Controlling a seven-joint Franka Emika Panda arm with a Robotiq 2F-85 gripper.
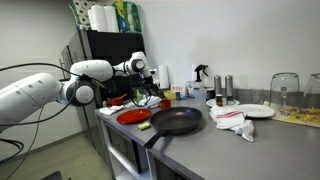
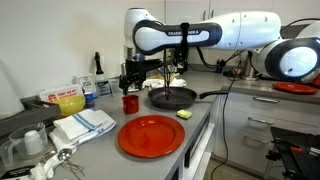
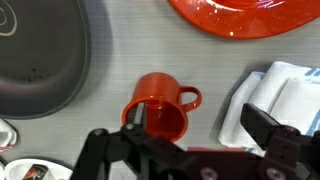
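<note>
A red mug stands on the grey counter, its handle pointing right in the wrist view. My gripper is open over it, one finger to each side and nothing held between them. In exterior view 2 the gripper hangs above the mug, with a small gap between them. From exterior view 1 the mug appears beyond the dark pan, small and near the gripper.
A red plate lies beside the mug, with a folded white cloth to the left. The dark pan is on the mug's other side, near a yellow-green sponge. A yellow bowl sits farther back.
</note>
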